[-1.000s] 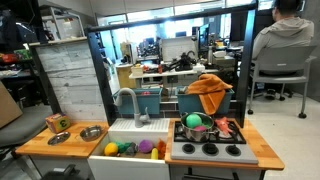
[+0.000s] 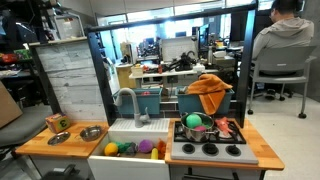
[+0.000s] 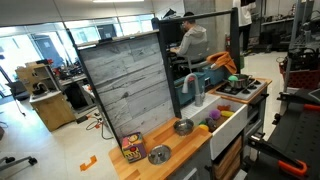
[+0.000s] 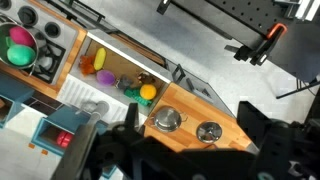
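Observation:
In the wrist view my gripper is high above the toy kitchen, its dark fingers [image 4: 122, 140] spread wide. It is open, with only the distant counter visible between them. The white sink [image 2: 115, 171] holds several toy foods, among them an orange piece [image 4: 147, 92] and a purple piece [image 4: 103, 108]. On the stove a metal pot [image 2: 198, 134] contains a green round toy [image 4: 21, 55] and something pink. Two metal pans or lids, one silver [image 4: 167, 119] and one darker inside [image 4: 209, 132], lie on the wooden counter [image 2: 70, 145].
A small red-and-yellow box [image 3: 134, 147] stands at the counter's end. Behind the sink rises a faucet [image 2: 132, 105]. Orange cloth [image 2: 208, 92] drapes over a teal bin [image 2: 190, 103]. Black frame posts [image 2: 245, 70] and a grey wood panel [image 2: 75, 80] border the counter.
More of the dark arm shows at the upper left of exterior view 1 than before. The sink, the pot and the pans have not moved.

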